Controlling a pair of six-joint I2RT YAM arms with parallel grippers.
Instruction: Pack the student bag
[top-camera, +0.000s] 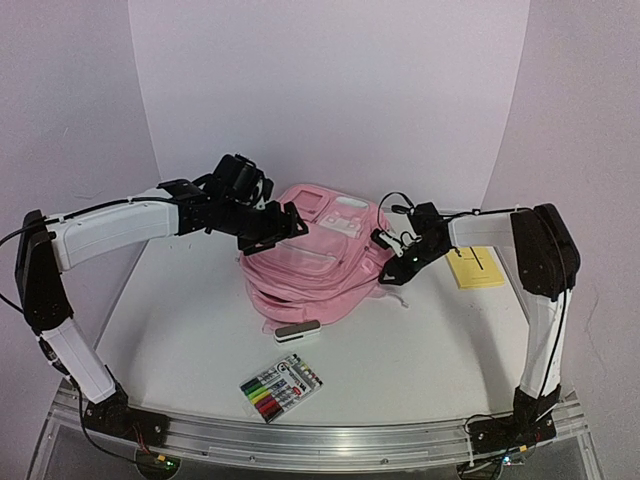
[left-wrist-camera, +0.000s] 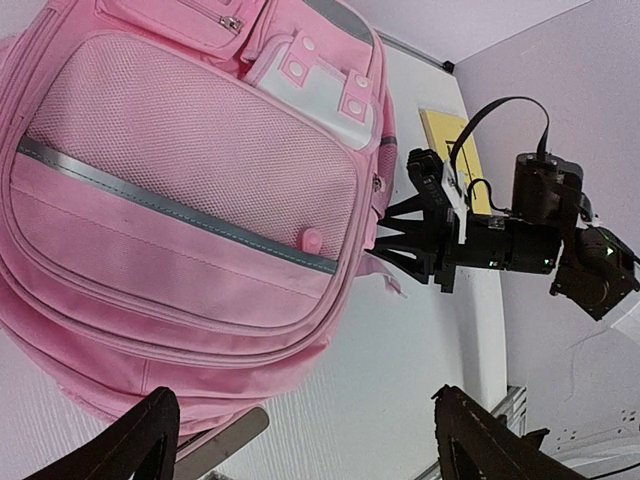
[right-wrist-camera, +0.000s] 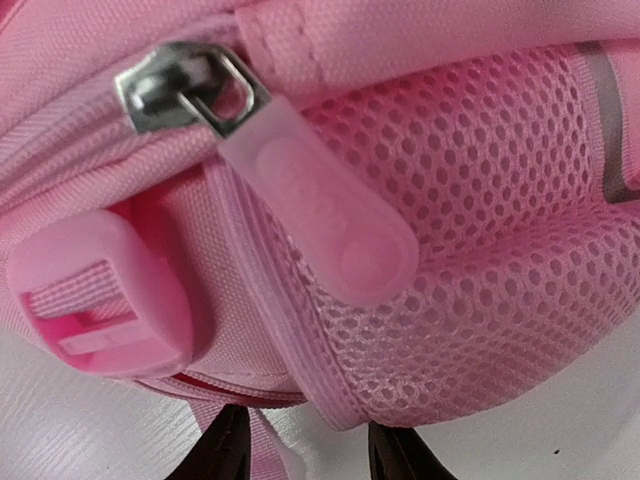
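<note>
The pink backpack lies at the back middle of the table, its silver zipper slider and pink pull tab large in the right wrist view. Over its front panel hovers my left gripper, open, the fingers wide apart with nothing held. My right gripper is low at the bag's right side. Its fingers stand apart just below the mesh pocket's lower corner, and a pink strap shows behind them. A slim grey-and-white case rests in front of the bag.
A pack of colored markers lies near the front edge. The yellow notebook is at the back right, partly behind the right arm. Bare white table spreads to the left and front right.
</note>
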